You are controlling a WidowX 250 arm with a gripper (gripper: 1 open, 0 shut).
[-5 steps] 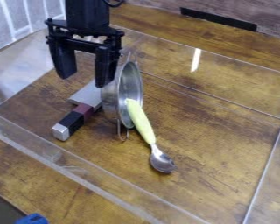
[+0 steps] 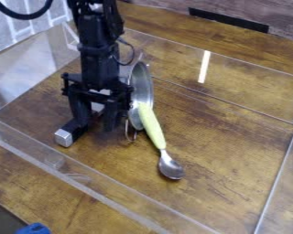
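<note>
My black gripper [image 2: 98, 114] is lowered over a tool [image 2: 67, 134] with a dark handle and silver end cap, left of centre, covering much of it; whether its fingers hold the handle I cannot tell. Just right of it a steel pan or strainer [image 2: 142, 82] stands tilted, with a wire loop below. A spoon with a pale yellow-green handle [image 2: 154, 128] leans from it down to its silver bowl [image 2: 171, 167] on the wooden table.
Clear low walls [image 2: 281, 169] border the wooden table. The right half of the table [image 2: 229, 123] is bare. A blue object [image 2: 33, 228] sits at the lower-left corner.
My gripper has come down from above the dark-handled tool to low over it, now hiding much of it.
</note>
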